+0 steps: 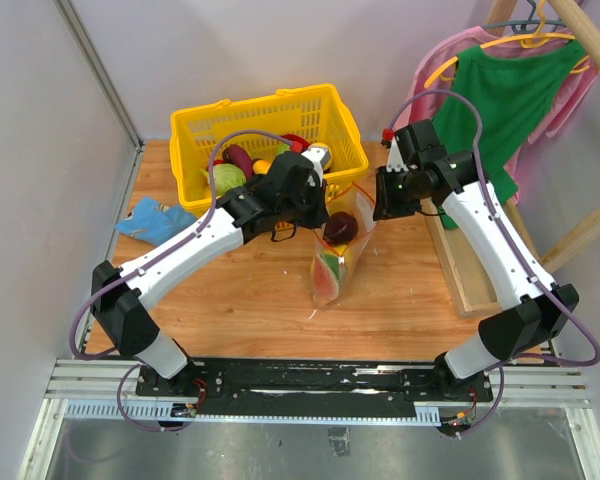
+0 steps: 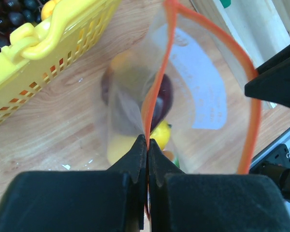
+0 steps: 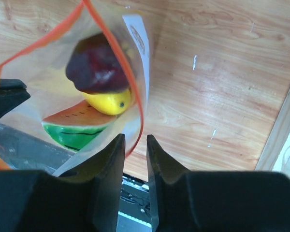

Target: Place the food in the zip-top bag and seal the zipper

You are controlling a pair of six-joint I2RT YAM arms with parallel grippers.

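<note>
The clear zip top bag (image 1: 327, 272) with an orange rim hangs between both grippers, its mouth spread. Inside lie a dark purple food (image 3: 94, 67), a yellow fruit (image 3: 108, 102) and a watermelon slice (image 3: 77, 124). My left gripper is shut on one side of the rim; the orange edge runs down between its fingertips. My right gripper is part open at the opposite side. The orange edge passes between its parted fingertips, next to the left one, and is not clamped.
Behind the left arm stands a yellow basket (image 1: 202, 120) holding more food. A blue cloth (image 1: 155, 221) lies left of it. A wooden clothes rack with a green top (image 1: 500, 115) stands on the right. The front table is clear.
</note>
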